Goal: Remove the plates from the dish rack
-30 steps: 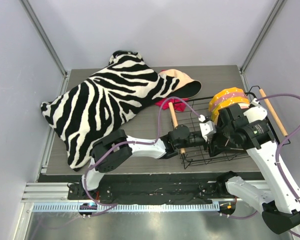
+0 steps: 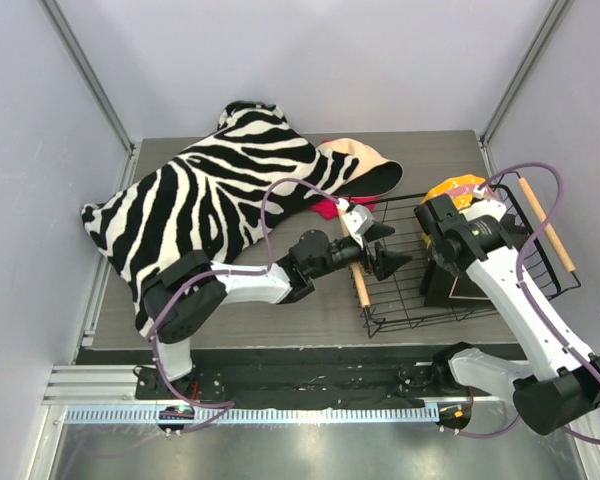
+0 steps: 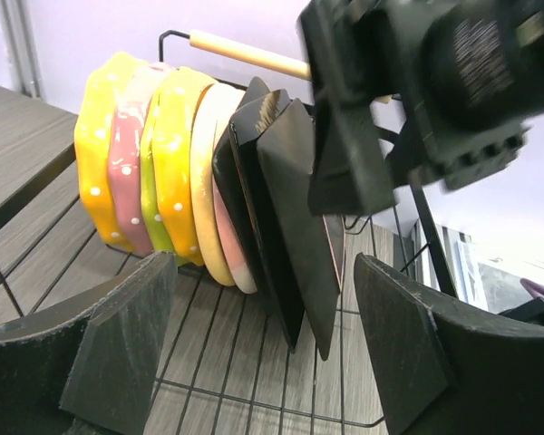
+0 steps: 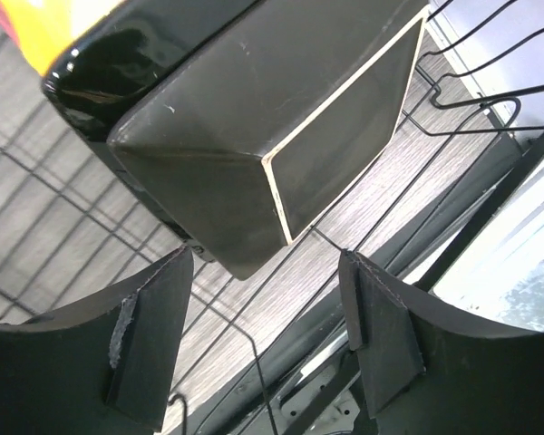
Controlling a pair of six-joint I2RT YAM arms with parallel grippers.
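Note:
The wire dish rack (image 2: 400, 320) holds a tight row of plates: yellow dotted (image 3: 176, 154), pink (image 3: 131, 163), green, tan and dark square-cornered ones (image 3: 295, 217), which lean at the row's near end. My left gripper (image 2: 388, 243) hangs open over the rack's left half, left of the plates, nothing between its fingers. My right gripper (image 2: 462, 240) is over the plates, hiding part of them in the top view; in the right wrist view its fingers stand open beside a dark plate (image 4: 208, 181), with nothing visible between them.
A zebra-print cloth (image 2: 190, 200) covers the left of the table, with red and beige cloths (image 2: 370, 165) behind the rack. Bare table (image 2: 180, 325) shows at the front left. Walls stand close at the sides and back.
My left gripper has moved left and back, away from the plates. My right arm has shifted left and back over the plate row.

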